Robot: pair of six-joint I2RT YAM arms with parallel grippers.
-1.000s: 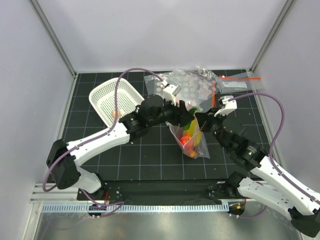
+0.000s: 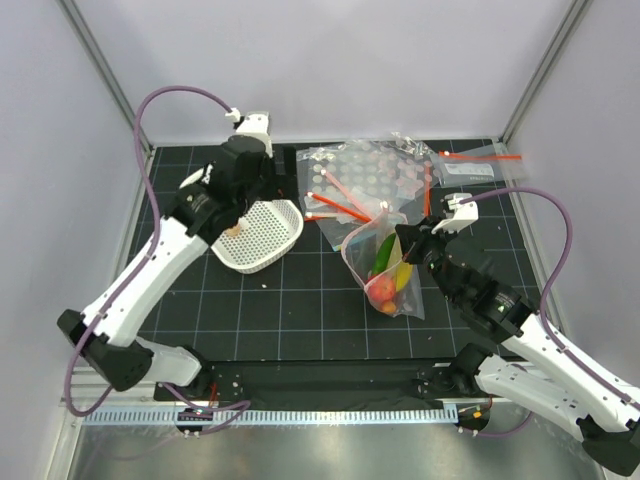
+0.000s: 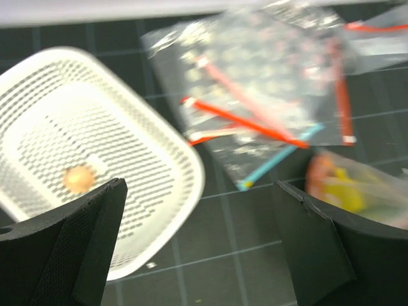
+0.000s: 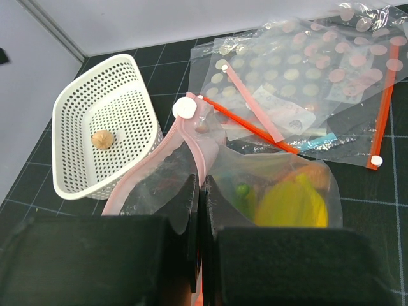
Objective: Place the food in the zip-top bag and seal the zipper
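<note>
An open zip bag (image 2: 365,260) with a pink zipper holds a green vegetable, a yellow item (image 4: 290,207) and red and orange round items. My right gripper (image 2: 405,245) is shut on the bag's rim, seen close in the right wrist view (image 4: 201,197). My left gripper (image 2: 270,175) is open above the white perforated basket (image 2: 255,235), which holds a small tan round item, probably food; in the left wrist view nothing is between its fingers.
Flat empty bags (image 4: 293,76) with red, pink and blue zippers lie at the back centre, another small bag (image 2: 470,170) at back right. Bare tiled table (image 2: 280,310) is clear at the front.
My left arm has moved from beside the zip bag leftward and back, over the basket. The right gripper has stayed at the bag's rim.
</note>
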